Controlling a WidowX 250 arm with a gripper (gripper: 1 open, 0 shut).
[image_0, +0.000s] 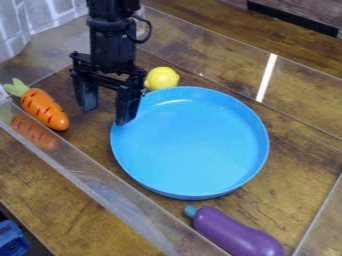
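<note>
My black gripper (107, 92) hangs down at upper left, open, its fingers either side of the space just left of the blue plate (201, 150). A toy carrot (43, 107) lies to its left. A yellow object, possibly a lemon (163, 78), sits behind the plate, to the gripper's right. A purple toy eggplant (233, 233) lies at the lower right. Whether anything dark stands behind the left finger is hard to tell.
The wooden table (80, 190) is otherwise bare at lower left and right of the plate. A clear wall runs diagonally across the lower left, with a blue object (8, 240) outside it.
</note>
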